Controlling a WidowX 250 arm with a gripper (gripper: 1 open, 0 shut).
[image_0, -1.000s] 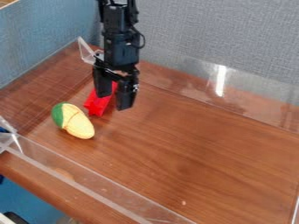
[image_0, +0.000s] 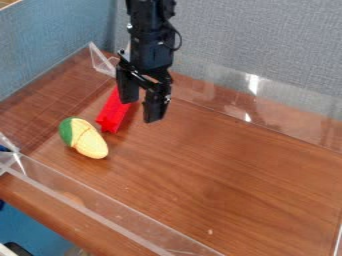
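Note:
My black gripper (image_0: 139, 94) hangs over the left back part of the wooden table, its fingers apart and open. Just left of it and partly behind it lies a red bar-shaped object (image_0: 114, 115). In front and to the left, a yellow toy corn with a green husk (image_0: 87, 142) lies on the table. I cannot tell whether the fingers touch anything; none appears held.
Clear plastic walls edge the wooden table (image_0: 234, 190). Its middle and right are bare. A grey wall stands behind, a blue panel at the left. Some blue and dark items sit at the lower left edge.
Over the last second my gripper has shifted right, uncovering more of the red object. The corn and the red object show no clear movement.

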